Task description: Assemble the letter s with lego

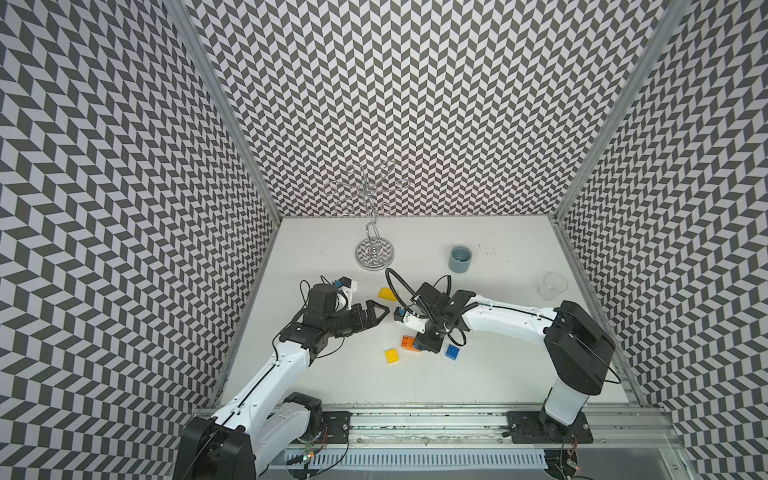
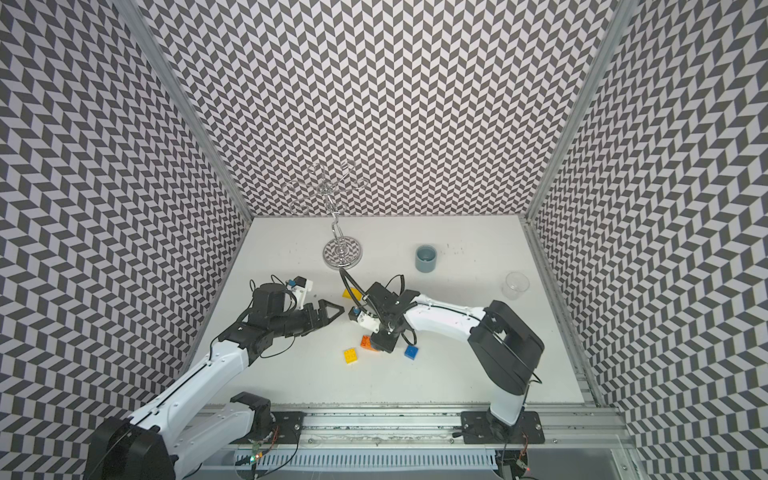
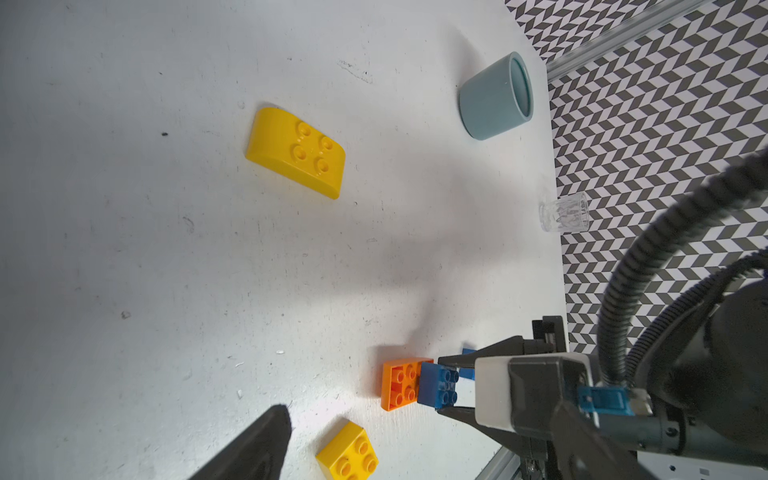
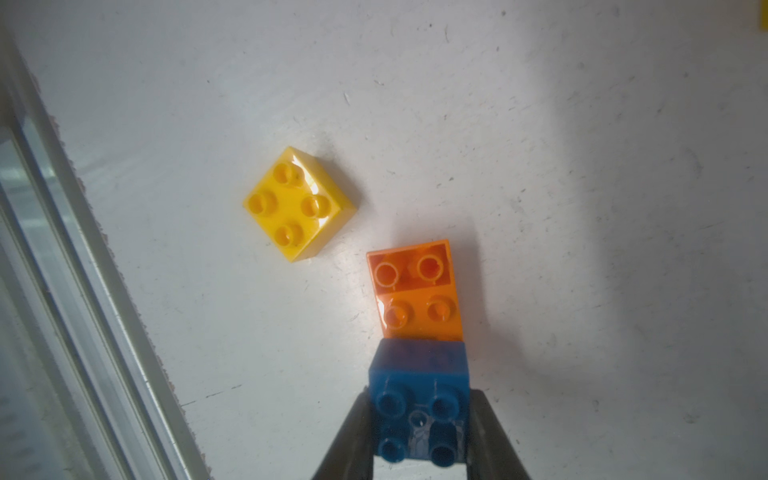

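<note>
My right gripper is shut on a blue brick [image 4: 420, 360], studs up. That brick covers one end of an orange brick [image 4: 420, 308] lying on the table; whether it is pressed down fully I cannot tell. Beside them lies a small yellow brick [image 4: 300, 204], apart. A longer yellow brick with rounded ends [image 3: 296, 152] rests farther back. Another blue brick [image 1: 453, 352] lies right of the right gripper, partly hidden behind it in the left wrist view. Over the table's left part, my left gripper [image 1: 381, 312] hangs open, empty, its fingers [image 3: 252, 448] blurred in its own view.
A blue-grey cup [image 1: 460, 258] stands at the back, with a clear glass [image 1: 553, 285] at the right. A metal stand [image 1: 374, 253] occupies the back left. Between the two arms the gap is narrow; the table's front is mostly bare.
</note>
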